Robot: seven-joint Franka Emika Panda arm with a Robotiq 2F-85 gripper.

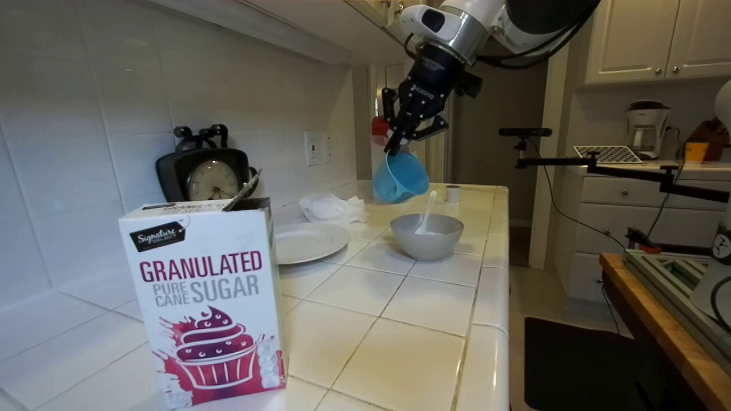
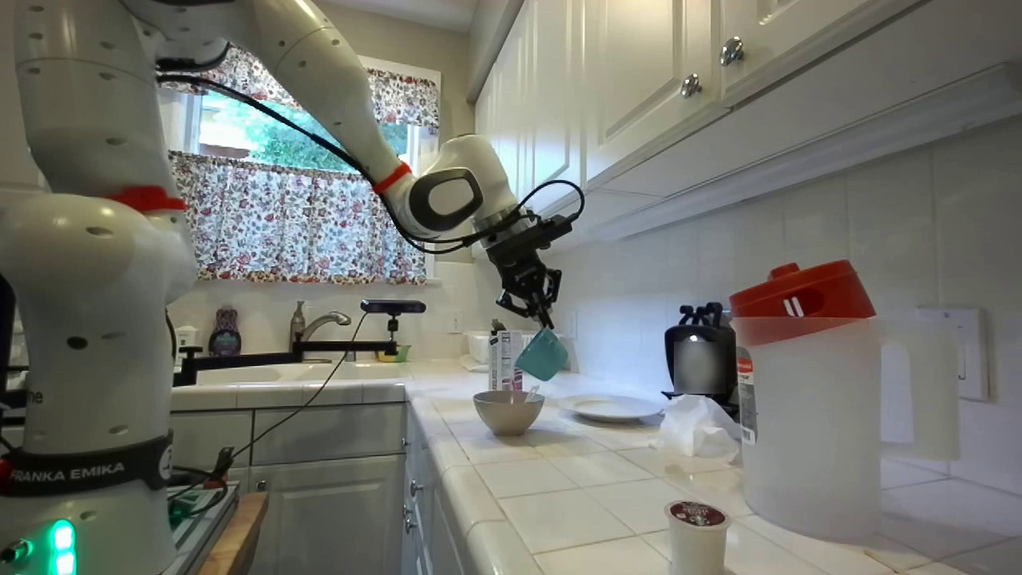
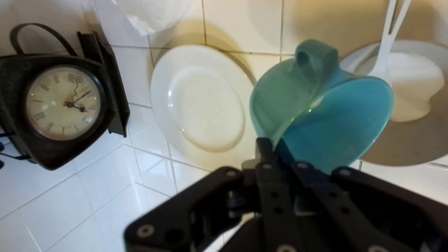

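Observation:
A blue cup (image 1: 401, 178) with a handle hangs in the air, its rim pinched by my gripper (image 1: 392, 150), which is shut on it. The cup is tilted, its mouth leaning toward the grey bowl (image 1: 428, 241). In the wrist view the cup (image 3: 336, 126) overlaps the bowl's near edge, and its visible inside looks empty. White stuff (image 3: 413, 86) lies in the bowl, with a white plastic utensil (image 3: 384, 54) resting in it. Exterior view 2 puts the cup (image 2: 543, 355) above the bowl (image 2: 509, 414) and slightly to its right.
A white plate (image 1: 312, 244) lies beside the bowl, near a crumpled white paper (image 1: 333, 208) and a black clock (image 1: 209, 177). The sugar box (image 1: 205, 308) stands in front. A red-lidded pitcher (image 2: 814, 412) and a small pod (image 2: 697, 538) occupy the other end. Overhead are cabinets (image 2: 642, 86).

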